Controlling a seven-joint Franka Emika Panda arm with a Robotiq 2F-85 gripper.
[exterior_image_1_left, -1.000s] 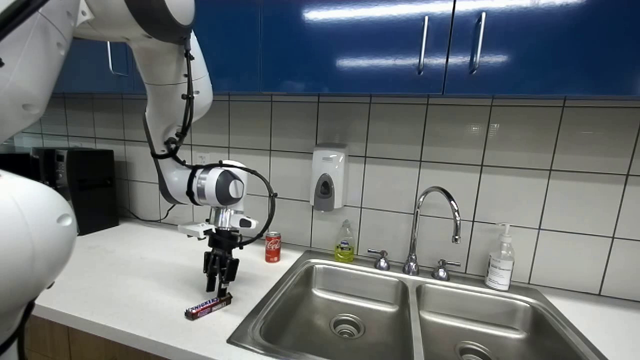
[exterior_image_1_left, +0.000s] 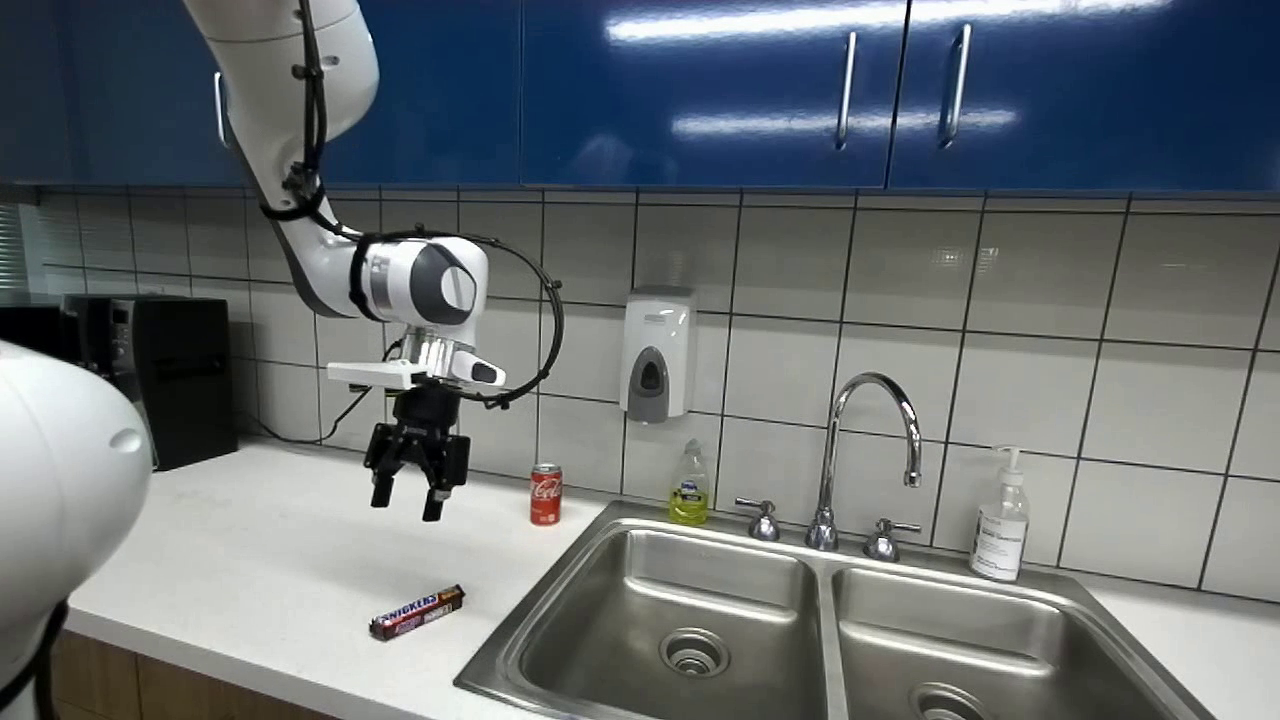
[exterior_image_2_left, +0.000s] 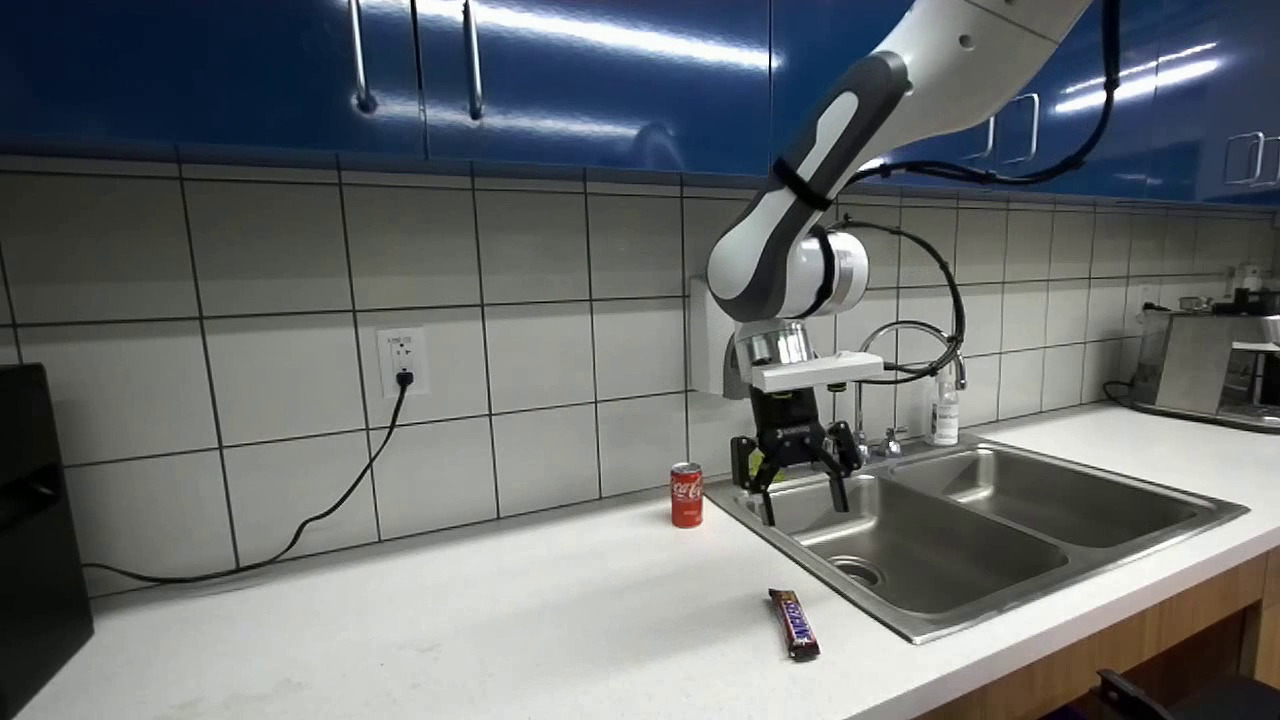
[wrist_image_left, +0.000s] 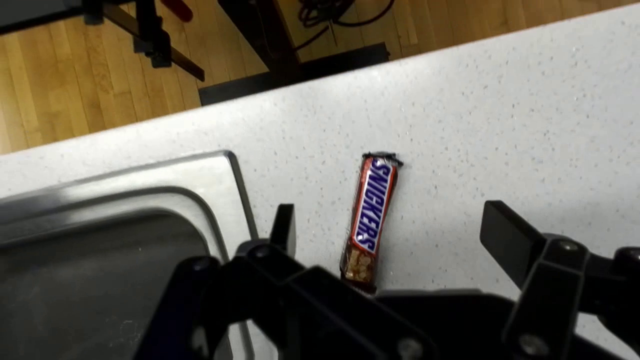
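Note:
On the white counter, left of the sink in exterior view 1, lies a Snickers bar (exterior_image_1_left: 416, 612) in a brown wrapper. Exterior view 2 shows the same Snickers bar (exterior_image_2_left: 793, 624) near the sink's corner. High above the counter, my gripper (exterior_image_1_left: 408, 506) hangs open and empty. In the wrist view the Snickers bar (wrist_image_left: 371, 219) lies label up on the counter beneath, between the spread fingers as seen from above, touching neither. A red Coca-Cola can (exterior_image_1_left: 546, 494) stands upright by the tiled wall.
A steel double sink (exterior_image_1_left: 828, 624) with a tall faucet (exterior_image_1_left: 831, 462) takes up the right side. Behind it stand a yellow-green soap bottle (exterior_image_1_left: 690, 486) and a white pump bottle (exterior_image_1_left: 999, 528). A black appliance (exterior_image_1_left: 180, 378) sits at far left; the counter between is clear.
My gripper has risen well away from the Snickers bar and back slightly left in exterior view 1; its fingers now stand wider apart. The bar lies in the same place.

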